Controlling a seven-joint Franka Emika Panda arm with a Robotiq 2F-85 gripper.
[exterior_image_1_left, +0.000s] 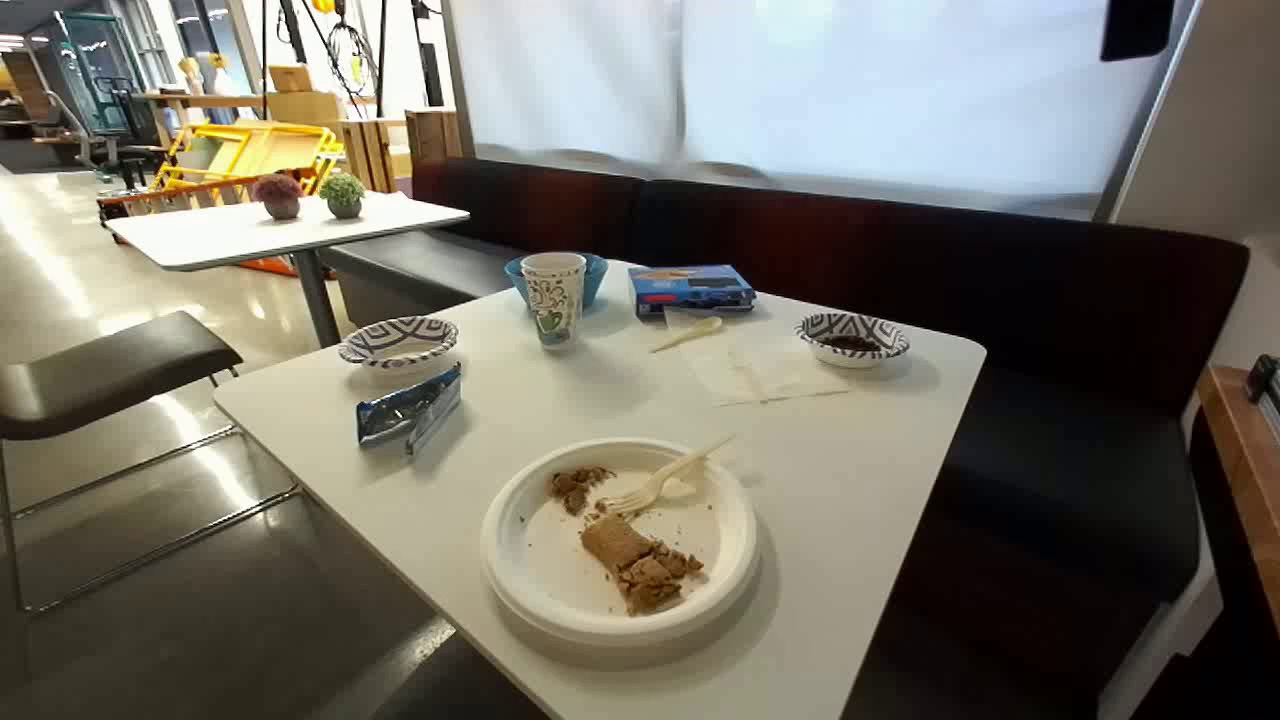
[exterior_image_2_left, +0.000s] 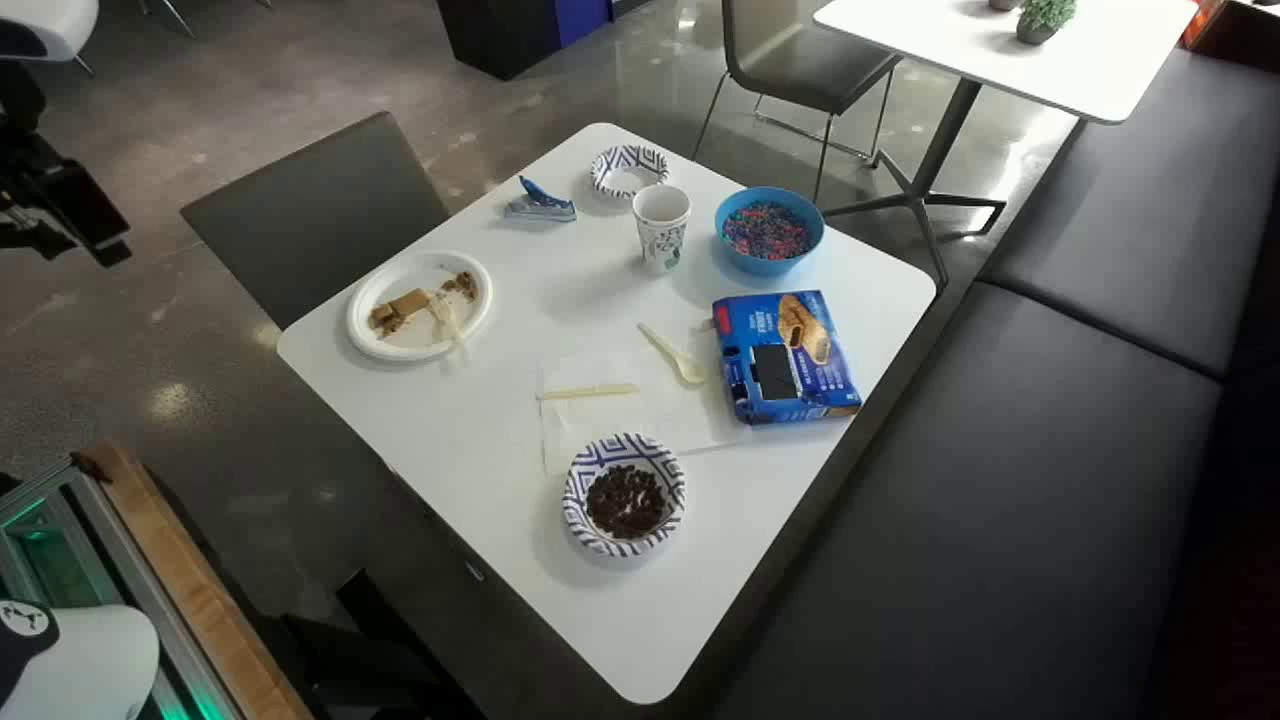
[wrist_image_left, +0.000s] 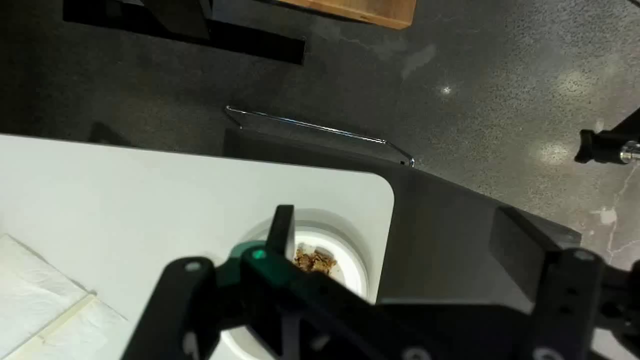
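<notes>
Spread wide, my gripper stands open in the wrist view, with nothing between its fingers. Beneath its left finger is the white plate (wrist_image_left: 354, 264), partly hidden by the gripper's body. In exterior view 1 the plate (exterior_image_1_left: 504, 564) carries a broken brown pastry (exterior_image_1_left: 624, 552), crumbs and a pale fork (exterior_image_1_left: 642, 490). A crumpled blue wrapper (exterior_image_1_left: 408, 408) rests near a patterned bowl (exterior_image_1_left: 399, 344). Beside a paper cup (exterior_image_2_left: 661, 228) stands a blue bowl (exterior_image_2_left: 768, 230) of colourful bits. Another patterned bowl (exterior_image_2_left: 624, 494) holds dark pieces. The gripper appears in neither exterior view clearly.
A blue box (exterior_image_2_left: 786, 356) lies near the table's bench side. A pale spoon (exterior_image_2_left: 674, 354) and a knife (exterior_image_2_left: 588, 391) lie by a thin napkin (exterior_image_2_left: 558, 438). A dark chair (exterior_image_2_left: 318, 210) adjoins the table's plate side. The tabletop's centre is mostly clear.
</notes>
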